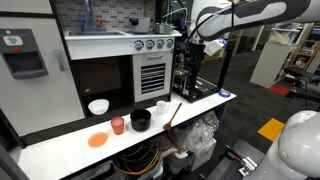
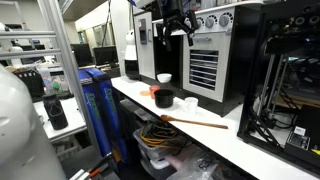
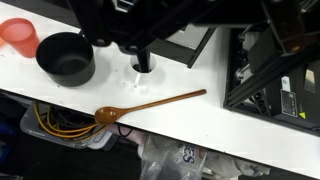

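My gripper is open high above the white counter [image 1: 65, 154], its dark fingers spread along the top of the wrist view and nothing seen between them. In exterior view 2 the gripper [image 2: 178, 36] hangs well clear of everything on the counter. Below it lies a wooden spoon [image 3: 155, 104], its bowl end at the counter's front edge. A white cup [image 3: 143, 72] stands behind the spoon, partly covered by the gripper. To the left are a black pot [image 3: 68, 60] and a red cup [image 3: 18, 36].
A white bowl [image 1: 98, 106] and an orange disc [image 1: 97, 139] rest on the left of the counter. Black racks [image 3: 265, 80] border the right side. Cables [image 3: 68, 125] and a clear plastic bag [image 3: 175, 158] sit below the front edge. Bare counter lies right of the spoon.
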